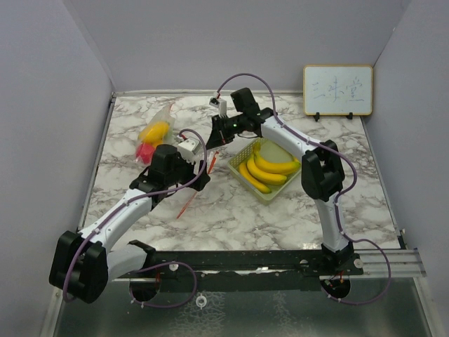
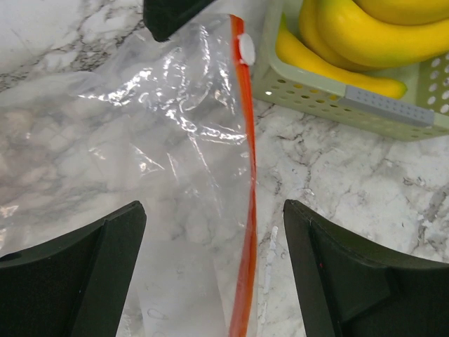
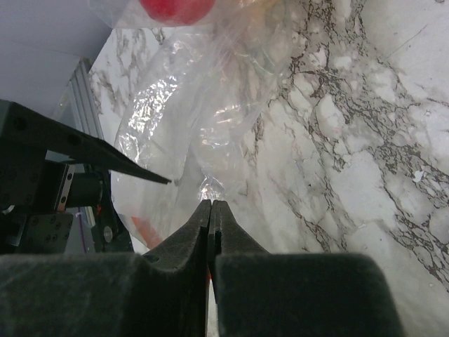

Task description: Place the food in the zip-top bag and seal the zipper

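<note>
A clear zip bag (image 2: 168,154) lies on the table, its far end held up by my right gripper, with a red-orange zipper strip (image 2: 250,189) along its edge and a white slider (image 2: 246,49) near the far end. My left gripper stands open above the strip, its fingers apart on either side of it. My right gripper is shut over the bag's far end, nothing visible between its fingers. In the top view, yellow food (image 1: 156,132) and red food (image 1: 145,152) lie inside clear plastic at the back left. Whether that plastic belongs to the same bag, I cannot tell.
A pale green basket (image 1: 265,196) of bananas (image 1: 263,172) sits close to the right of the zipper strip. A small whiteboard (image 1: 338,90) stands at the back right. The table's front and right side are clear.
</note>
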